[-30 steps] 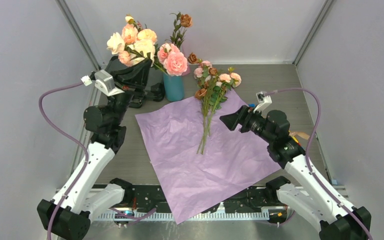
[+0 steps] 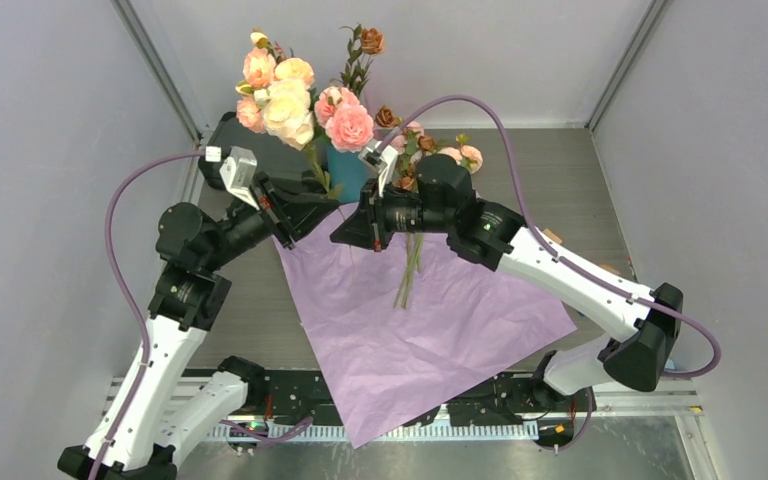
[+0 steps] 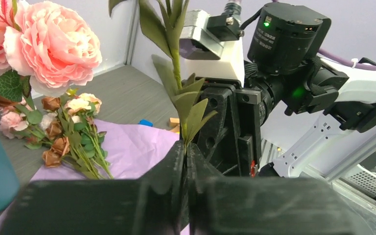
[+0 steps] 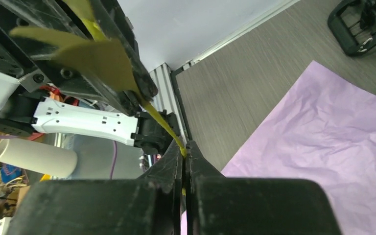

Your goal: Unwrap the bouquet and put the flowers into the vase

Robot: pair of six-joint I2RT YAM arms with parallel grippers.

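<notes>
In the top view, my left gripper (image 2: 310,215) and right gripper (image 2: 350,235) face each other above the purple paper (image 2: 420,360), in front of the blue vase (image 2: 345,175), with roses (image 2: 285,105) above and in it. A green leafy stem (image 3: 191,122) rises from between the left fingertips, and the gripper looks nearly closed; whether it grips is unclear. My right gripper is shut on the lower stem (image 4: 161,122). A loose bundle of flowers (image 3: 73,122) lies on the paper behind.
A dark object (image 4: 362,24) stands at the rear left of the grey table. Small wooden pieces (image 2: 550,236) lie on the right side. The paper's front half is clear.
Both arms have moved toward each other since about a second ago: the left down and toward the centre, the right up and leftward, now meeting at the stem. The last fraction shows little movement.
</notes>
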